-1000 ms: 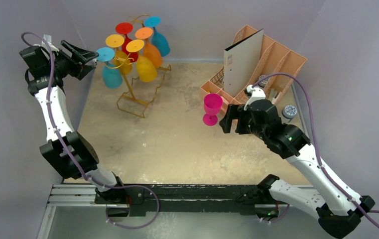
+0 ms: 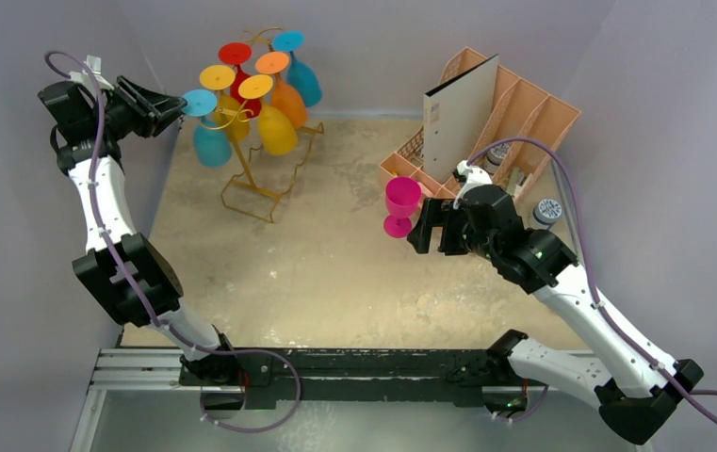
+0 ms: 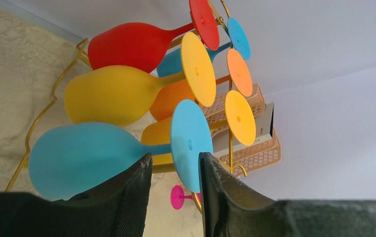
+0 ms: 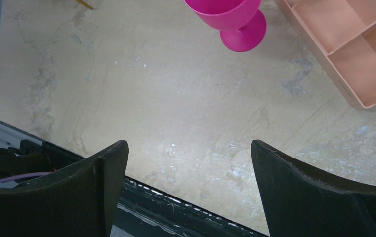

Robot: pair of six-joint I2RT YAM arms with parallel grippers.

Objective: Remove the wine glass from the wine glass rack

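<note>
A gold wire rack (image 2: 260, 192) holds several wine glasses upside down, their round bases up. The light-blue glass (image 2: 211, 146) hangs at the rack's near left end. My left gripper is part open at this glass's base (image 2: 200, 102). In the left wrist view the blue base (image 3: 190, 143) shows between the fingertips; whether either finger touches it I cannot tell. A pink wine glass (image 2: 401, 202) stands upright on the table, away from the rack. Just right of it, my right gripper (image 2: 422, 239) is open and empty.
Next to the blue glass hang a yellow glass (image 3: 114, 94) and a red one (image 3: 129, 47), close together. A tan compartment organizer (image 2: 543, 122) with a white panel (image 2: 458, 122) stands at the back right. The table's middle (image 2: 335, 282) is clear.
My left gripper's fingers have drawn closer together beside the blue base, with a slight shift of the arm. My right gripper has moved slightly left, toward the pink glass. The racked glasses have not moved.
</note>
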